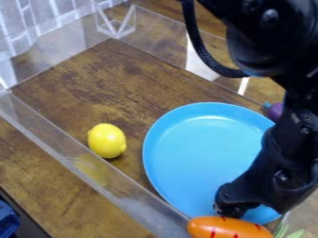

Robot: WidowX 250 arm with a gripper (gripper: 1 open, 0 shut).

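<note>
A blue plate (192, 153) lies on the wooden surface inside a clear-walled box. My black gripper (230, 202) reaches down from the right over the plate's lower right part; its fingertips are dark and partly hidden, and I see nothing held between them. An orange toy carrot (226, 228) lies at the bottom edge, just below the gripper. A yellow lemon (107, 140) sits left of the plate.
Clear walls (69, 140) enclose the area. A purple object (273, 111) is partly hidden behind the arm at right. The wood between lemon and back wall is bare.
</note>
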